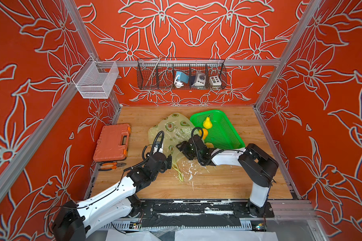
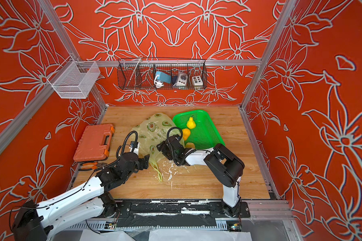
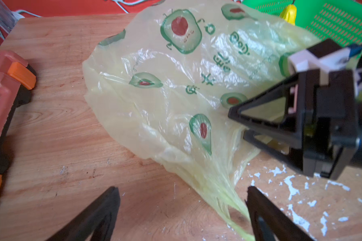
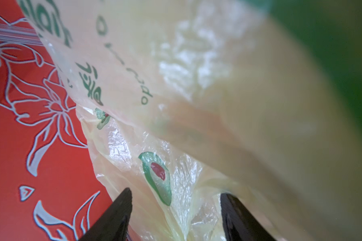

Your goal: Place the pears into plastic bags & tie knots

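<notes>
A pale green plastic bag (image 1: 169, 130) with avocado prints lies spread at the table's middle, its twisted handles (image 1: 179, 175) trailing toward the front edge. Whether anything is inside it does not show. My left gripper is open on the near left side of the bag; a handle strand runs behind its right finger (image 3: 261, 212). At the bag's right side, my right gripper has its fingertips apart, with bag film (image 4: 185, 180) in front of and between them; no grip is visible. In the green basket (image 1: 224, 130) sit a yellow pear (image 1: 207, 123) and an orange-yellow fruit (image 2: 185, 133).
An orange tool case (image 1: 111, 142) and pliers (image 1: 111, 165) occupy the left side. White flakes (image 1: 190, 176) are scattered at the front middle. A black wire rack (image 1: 148, 74) hangs on the back wall. Bare table is free at the front right.
</notes>
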